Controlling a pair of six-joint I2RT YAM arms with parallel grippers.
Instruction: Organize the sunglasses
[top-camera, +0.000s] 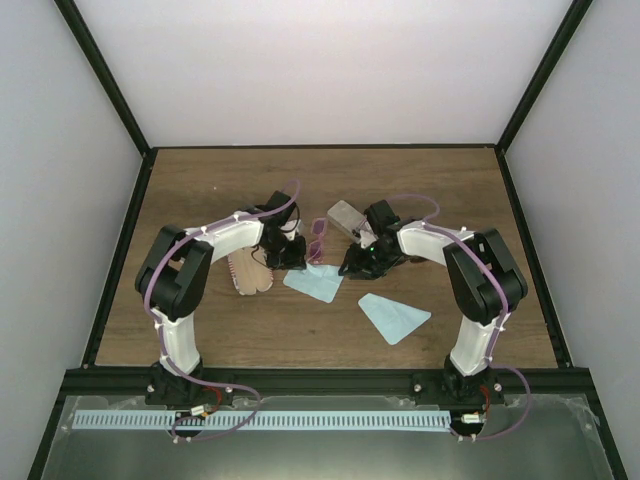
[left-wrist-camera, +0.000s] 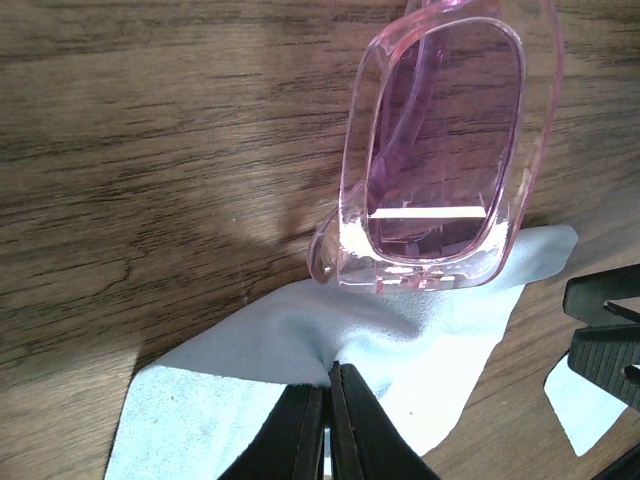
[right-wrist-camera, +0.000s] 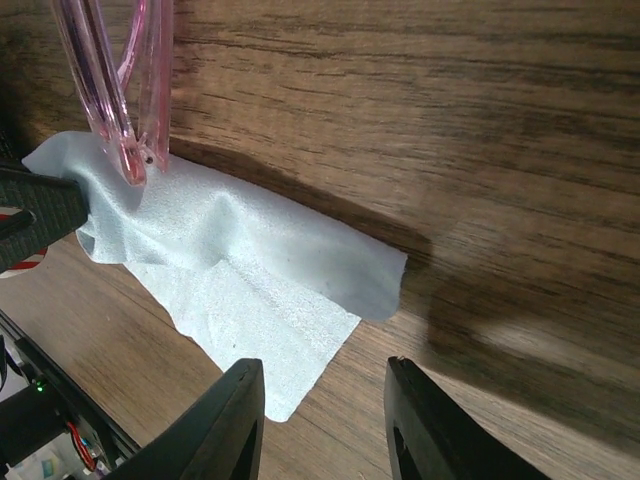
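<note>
Pink clear sunglasses (top-camera: 317, 240) (left-wrist-camera: 440, 130) (right-wrist-camera: 110, 90) lie on the table between the grippers, just beside a light blue cloth (top-camera: 312, 283) (left-wrist-camera: 180, 420) (right-wrist-camera: 270, 310). My left gripper is shut on the cloth's upper edge, pinching it below the sunglasses. My right gripper stands part open at the cloth's right side, near its raised corner, with nothing between its fingertips.
A second blue cloth (top-camera: 393, 318) lies at the front right. A tan striped-edged pouch (top-camera: 250, 277) lies under the left arm, and a grey case (top-camera: 345, 217) behind the right gripper. Bare table surrounds them.
</note>
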